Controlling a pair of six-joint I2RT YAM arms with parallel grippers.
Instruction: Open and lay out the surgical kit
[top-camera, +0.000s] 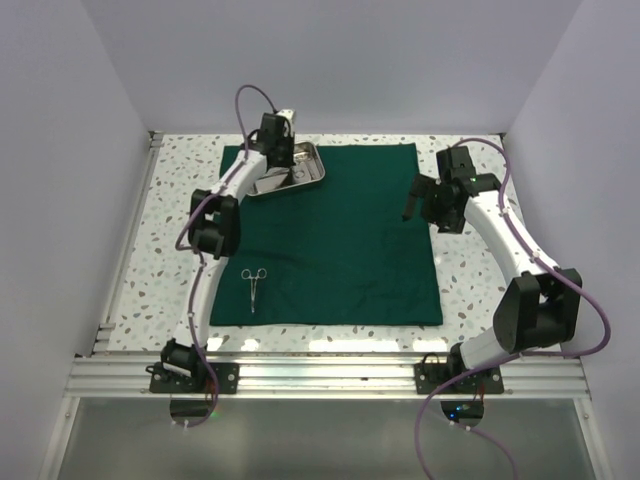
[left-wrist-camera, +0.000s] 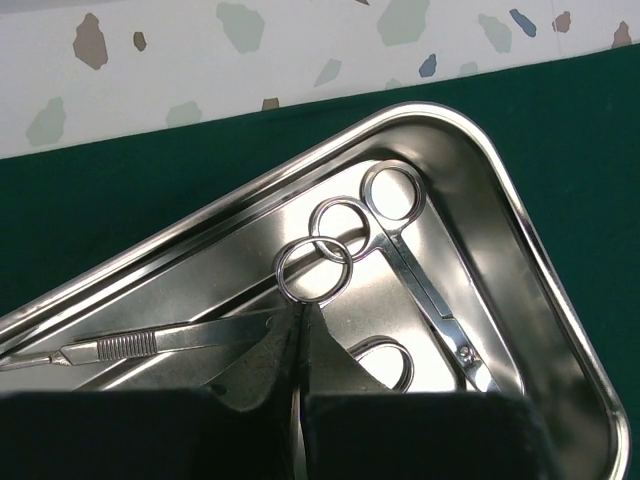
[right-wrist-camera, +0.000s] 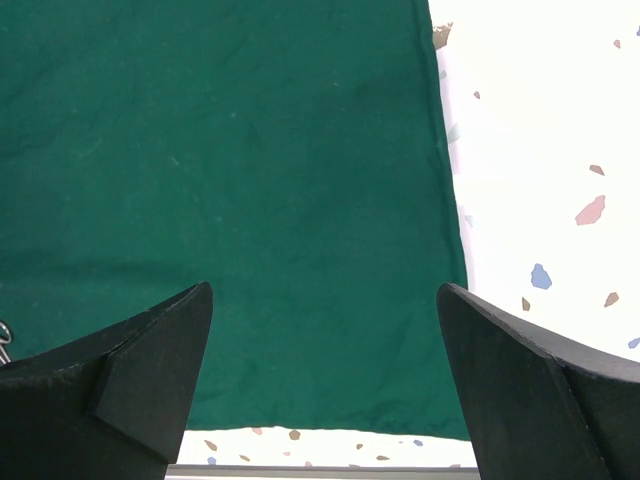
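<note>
The metal tray (top-camera: 322, 165) sits at the back left of the green cloth (top-camera: 340, 250). My left gripper is shut over the tray, its tips at the near edge of a steel finger ring (left-wrist-camera: 281, 272). Whether any of that ring lies between them I cannot tell. Inside the tray are ringed scissors (left-wrist-camera: 415, 275) along the right wall, a scalpel handle (left-wrist-camera: 190, 338) at left, and another ring (left-wrist-camera: 405, 365) partly hidden by my fingers. A ringed clamp (top-camera: 253, 290) lies on the cloth at front left. My right gripper stands open and empty above the cloth's right edge.
The middle and right of the cloth are bare. Speckled table (top-camera: 160, 220) surrounds it, with a metal rail (top-camera: 330, 370) along the front. The left arm reaches along the cloth's left side.
</note>
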